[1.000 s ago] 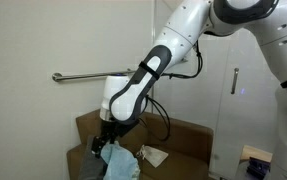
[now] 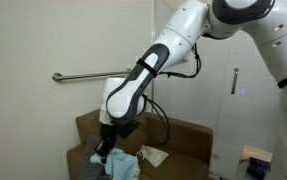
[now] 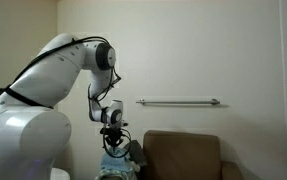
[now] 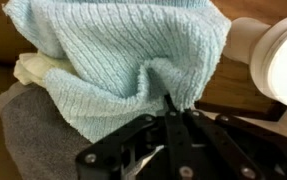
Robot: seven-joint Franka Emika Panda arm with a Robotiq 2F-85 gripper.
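Note:
A light blue knitted cloth (image 4: 133,50) fills the upper part of the wrist view. My gripper is shut on a fold of it, with the cloth bunched at the fingertips. In exterior view 1 the blue cloth (image 2: 123,165) hangs or lies below the gripper (image 2: 103,156), at the left end of the brown couch (image 2: 188,140). A dark grey cloth (image 4: 48,135) lies beside the blue one, and a pale yellow piece (image 4: 40,68) shows between them. How much of the blue cloth is lifted cannot be told.
A white cylindrical object (image 4: 281,60) stands close to the right of the gripper over a wooden surface (image 4: 233,85). A white cloth (image 2: 153,155) lies on the couch seat. A metal rail (image 2: 88,75) runs along the wall behind.
The gripper has moved slightly lower. The blue cloth beneath it has sunk lower and looks more bunched.

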